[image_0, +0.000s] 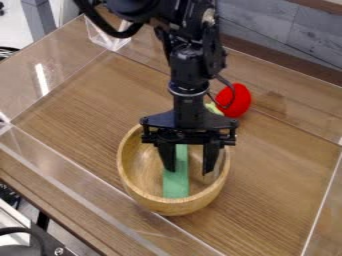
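Note:
My black gripper (187, 142) hangs over a yellow-tan bowl (150, 188) in the middle of the camera view, its two finger assemblies reaching down into the bowl's upper part. A green oblong object (175, 181) lies inside the bowl, its upper end partly hidden behind the gripper. I cannot tell whether the fingers touch it or hold anything.
A red round object (235, 101) sits behind the bowl to the right, with a small yellowish item partly hidden beside it. A clear container (107, 30) stands at the back left. The wooden table (67, 110) is free on the left and right.

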